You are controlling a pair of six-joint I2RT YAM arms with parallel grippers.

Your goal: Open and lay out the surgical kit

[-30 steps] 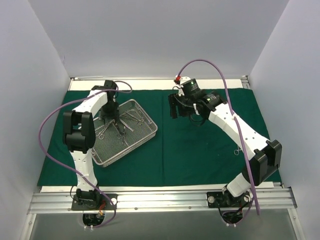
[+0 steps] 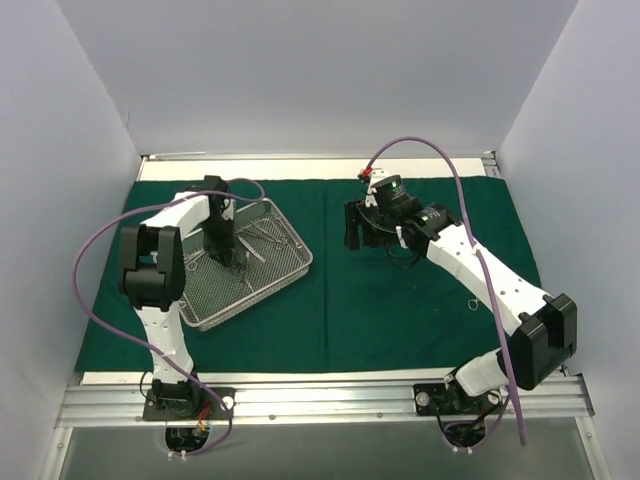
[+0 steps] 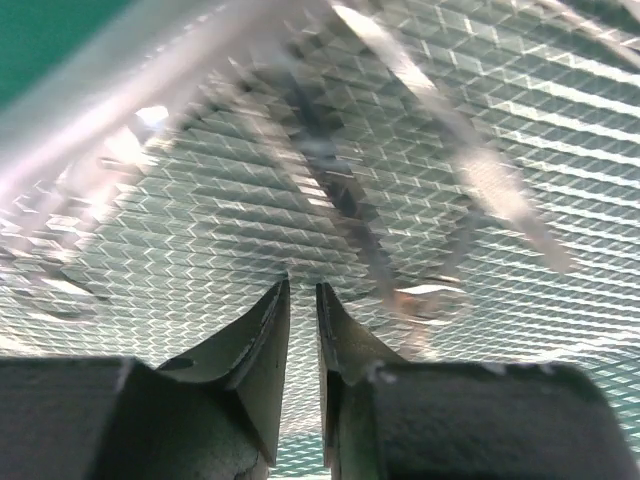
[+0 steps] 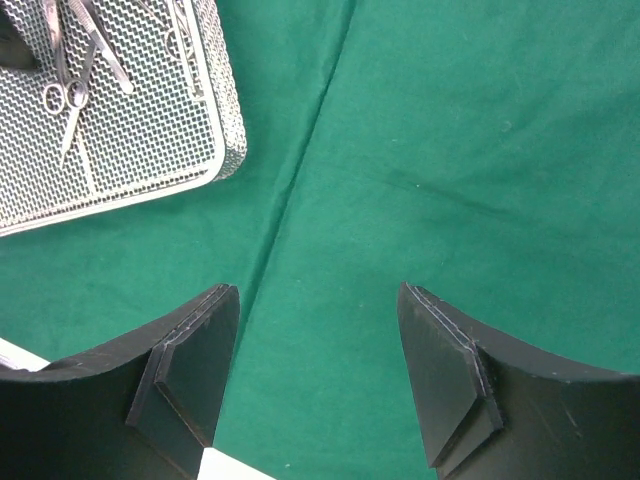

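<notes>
A mesh tray [image 2: 307, 257] lies on the green drape at the left, with metal instruments in it. My left gripper [image 2: 238, 262] reaches into it; in the left wrist view its fingertips [image 3: 277, 305] stand close together over the mesh, a narrow gap between them, and no instrument shows there. Just ahead are a dark slender instrument [image 3: 345, 190] and a pale flat one [image 3: 490, 180], both blurred. Scissors [image 4: 72, 110] show in the tray in the right wrist view. Over the drape right of the tray, my right gripper stands open and empty.
Bare green drape [image 2: 440, 330] fills most of the middle and right. Near its right side lies a small instrument with ring handles [image 2: 474, 304], partly hidden by the right arm. Grey walls [image 2: 60, 200] close in the sides and back.
My left gripper has come towards the front of the table within the tray. The tray has shifted slightly left. My right gripper has moved a little to the right and towards the front.
</notes>
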